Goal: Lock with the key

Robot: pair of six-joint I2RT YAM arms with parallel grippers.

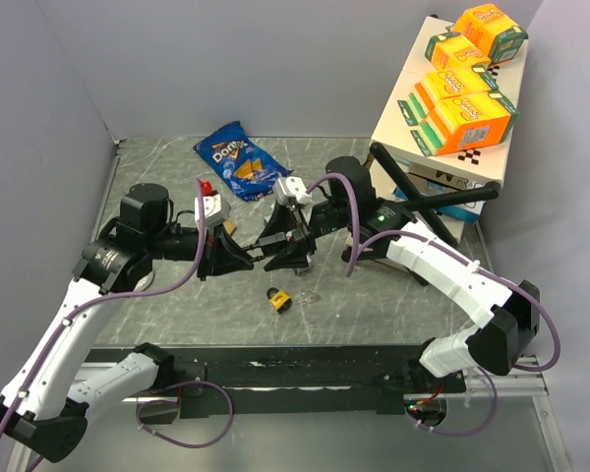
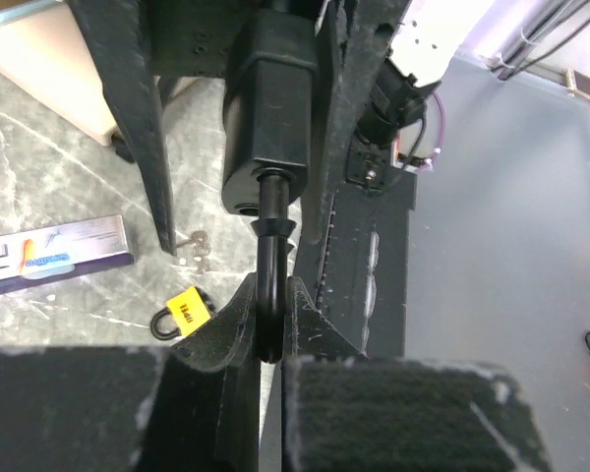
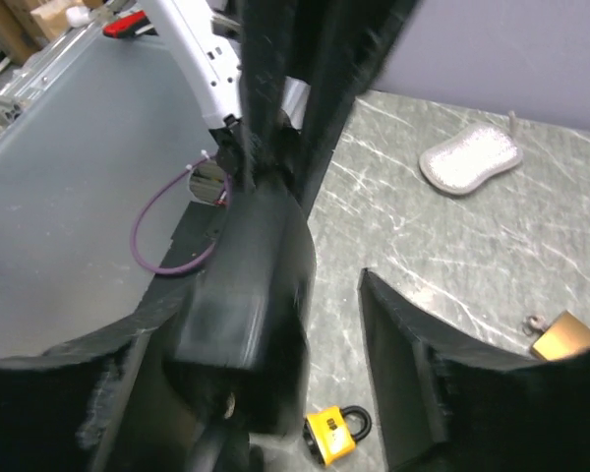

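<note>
My left gripper point(image 1: 236, 258) is shut on a black rod point(image 2: 271, 264) whose far end meets a dark block point(image 2: 266, 133), held up over the counter. My right gripper point(image 1: 280, 246) is around that block, its fingers apart on either side; in the right wrist view the block point(image 3: 246, 285) is blurred, and whether the fingers touch it is unclear. A yellow padlock point(image 1: 279, 300) with black shackle lies on the marble counter below; it shows too in the left wrist view point(image 2: 187, 312). Small keys are visible near the padlock.
A blue Doritos bag point(image 1: 234, 160) lies at the back. A stand point(image 1: 423, 49) with orange boxes is at the right, beside the right arm. The front counter is mostly clear.
</note>
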